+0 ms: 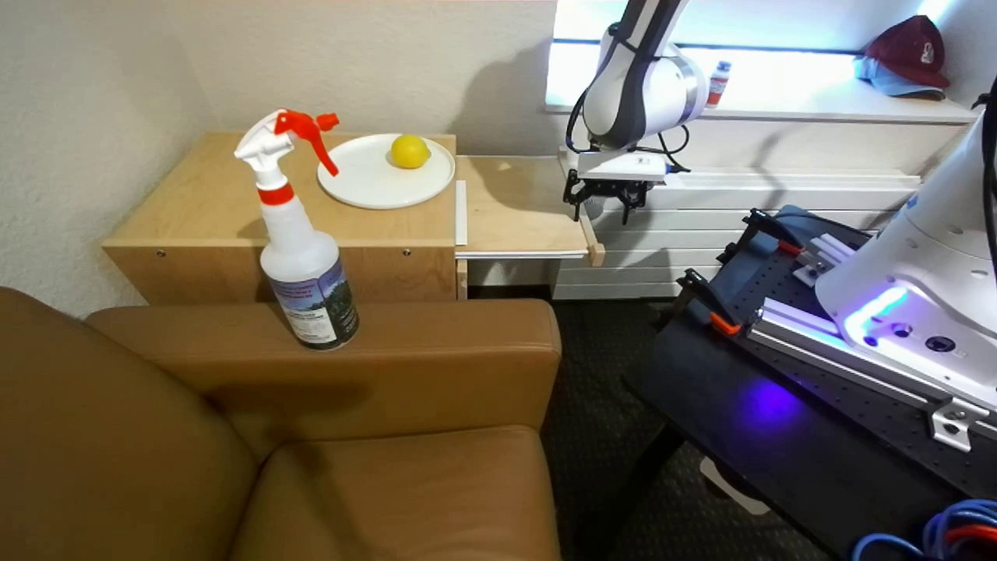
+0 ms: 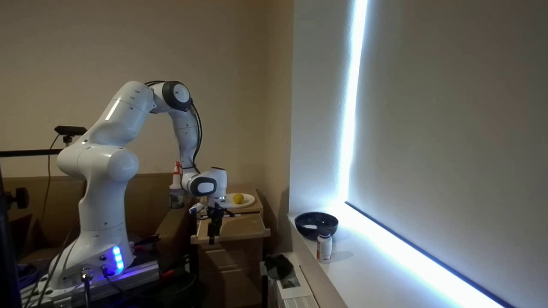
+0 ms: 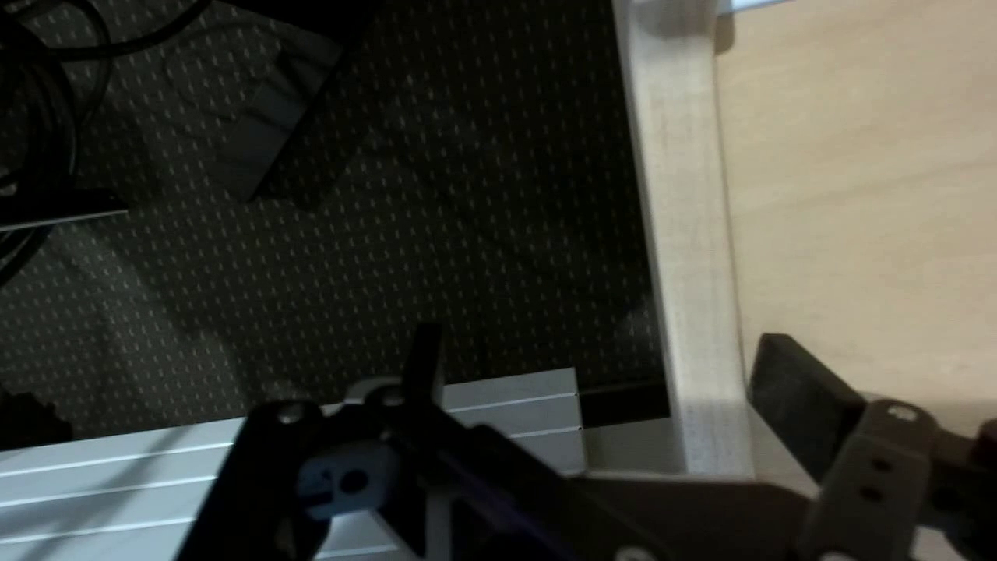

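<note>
A wooden drawer (image 1: pixel 512 207) stands pulled out from the cabinet (image 1: pixel 224 201), and its inside looks bare where it shows. Over its front panel (image 3: pixel 693 243) my gripper (image 1: pixel 600 216) points down, open. In the wrist view the fingers (image 3: pixel 805 397) are spread wide: one on the drawer's inner side, close to the panel, the other out over the dark floor. The panel lies between them, nearer the inner finger; whether they touch I cannot tell. A yellow lemon (image 1: pixel 409 151) rests on a white plate (image 1: pixel 374 192) on top of the cabinet.
A spray bottle (image 1: pixel 304 266) stands on the brown sofa's armrest (image 1: pixel 449 351). The white radiator (image 1: pixel 748 229) runs along the wall beside the drawer. On the windowsill are a dark bowl (image 2: pixel 317 224), a small bottle (image 2: pixel 324 249) and caps (image 1: pixel 907 56).
</note>
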